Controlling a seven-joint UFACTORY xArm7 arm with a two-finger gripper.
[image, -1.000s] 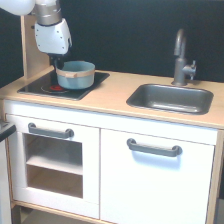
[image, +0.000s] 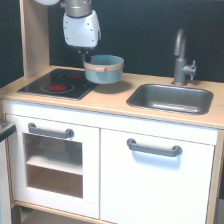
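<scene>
A blue-grey pot (image: 103, 75) is raised a little above the wooden counter, right of the black stove top (image: 60, 84) with its red-glowing rings; a dark shadow lies below and to its right. My white gripper (image: 86, 58) comes down from above at the pot's left side, and its fingers appear shut on the pot there. The fingertips are small and dark, so their exact grip on the rim or handle is hard to make out.
To the right, a metal sink (image: 170, 97) is set into the counter, with a grey faucet (image: 181, 58) behind it. Bare wooden counter (image: 112, 101) lies between stove and sink. Below are an oven door frame and a white cabinet door (image: 155, 185).
The pot has moved right together with my gripper, from over the stove to beyond its right edge. More of the stove's red rings now shows.
</scene>
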